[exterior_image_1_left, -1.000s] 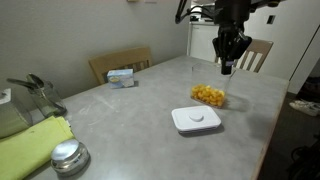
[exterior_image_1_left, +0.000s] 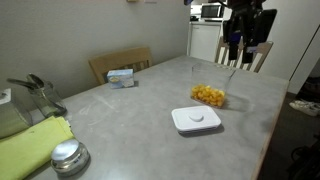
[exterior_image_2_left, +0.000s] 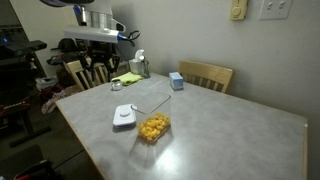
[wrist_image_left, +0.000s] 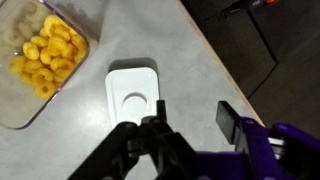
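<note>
My gripper hangs above the table with its fingers apart and nothing between them. In the wrist view, a white lid (wrist_image_left: 131, 95) with a round knob lies flat just left of the fingers. Farther left stands a clear container of yellow rings (wrist_image_left: 48, 55), its top uncovered. From exterior view 1, the gripper (exterior_image_1_left: 242, 58) appears high at the right, over the container's far side, with the lid (exterior_image_1_left: 196, 119) nearer the camera. Exterior view 2 shows the gripper (exterior_image_2_left: 97, 74) well above the tabletop, left of the lid (exterior_image_2_left: 124, 116) and the yellow rings (exterior_image_2_left: 154, 127).
A yellow-green cloth (exterior_image_1_left: 34, 148), a round metal tin (exterior_image_1_left: 70, 156) and a clear utensil holder (exterior_image_1_left: 44, 97) occupy one end of the table (exterior_image_1_left: 120, 125). A blue box (exterior_image_1_left: 121, 78) sits near a wooden chair (exterior_image_1_left: 112, 62). Much of the tabletop is bare.
In exterior view 1, the gripper has risen and shifted right, away from the container. Its fingers now look farther apart. The lid and container have stayed in place.
</note>
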